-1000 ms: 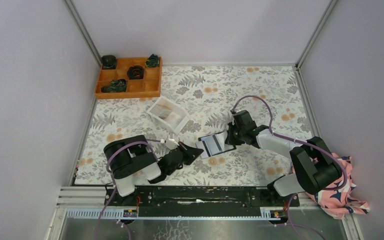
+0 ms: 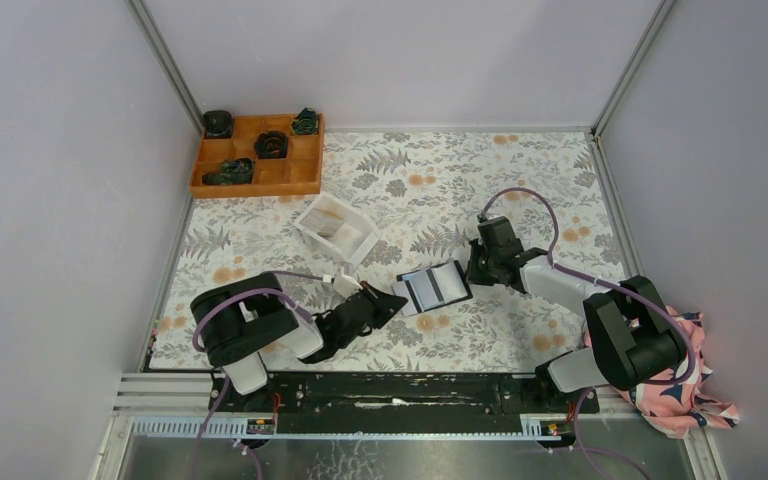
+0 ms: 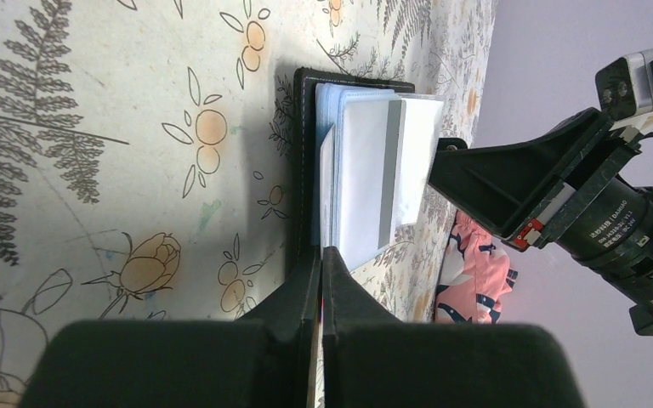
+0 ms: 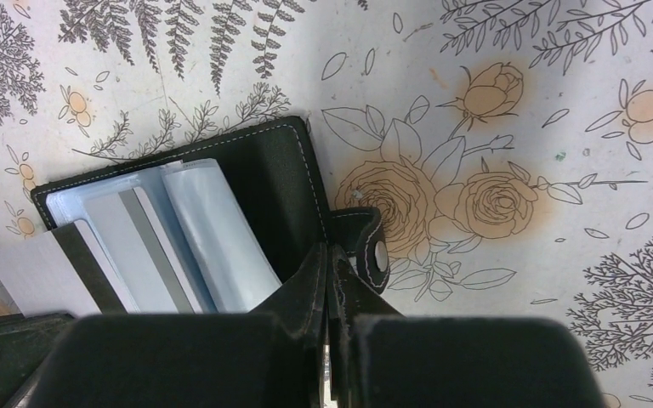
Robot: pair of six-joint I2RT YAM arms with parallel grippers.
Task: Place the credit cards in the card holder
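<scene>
The open black card holder (image 2: pixel 465 282) lies mid-table with clear sleeves showing. One white card with a dark stripe (image 4: pixel 44 263) sticks partly out of its left side; another white card with a grey stripe (image 4: pixel 132 238) sits farther in. My left gripper is shut, its tips against the near end of a card at the holder's left side. No card edge shows clearly between those fingers. At the holder's right edge, by the snap strap (image 4: pixel 366 242), my right gripper is shut with nothing visible between its tips.
A white bin (image 2: pixel 368 240) stands behind the left arm. Farther back is a wooden compartment tray (image 2: pixel 305 175) with dark items in it. Patterned cloth (image 2: pixel 675 400) lies by the right arm's base. The table's back right is free.
My right gripper has moved right, from over the holder to its right edge. The left gripper's tips have stayed almost in place while its upper arm shifted slightly left. The holder looks unmoved.
</scene>
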